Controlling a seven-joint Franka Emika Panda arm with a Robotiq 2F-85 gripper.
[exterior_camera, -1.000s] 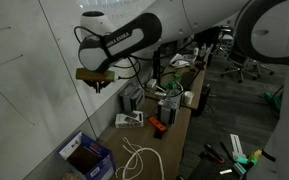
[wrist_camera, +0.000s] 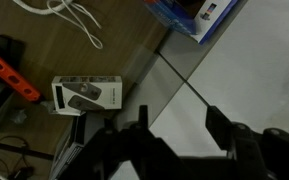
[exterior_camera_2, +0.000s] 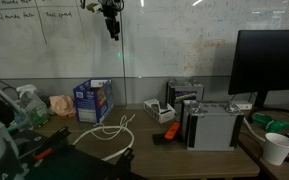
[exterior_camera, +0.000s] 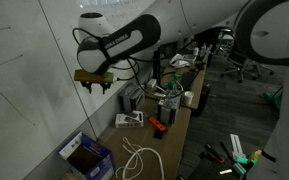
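High above the table, close to the whiteboard (exterior_camera_2: 184, 55), hangs my gripper. In the wrist view its dark fingers stand apart, with nothing seen between them. Exterior view 2 shows the gripper (exterior_camera_2: 113, 36) at the top, well over the blue box (exterior_camera_2: 90, 103). That box (exterior_camera: 87, 160) lies at the lower left in exterior view 1. A loose white cable (exterior_camera: 136, 156) is on the table to its right. Beyond the cable are a small white box (wrist_camera: 87, 93) with a picture on it and a red-orange and black tool (wrist_camera: 12, 75).
Two grey metal cases (exterior_camera_2: 214, 130) stand right of the tool. A white mug (exterior_camera_2: 277, 149) and a large monitor (exterior_camera_2: 270, 65) are further right. On the left lie an orange object (exterior_camera_2: 62, 104) and some clutter. Air around the gripper is free except for the whiteboard.
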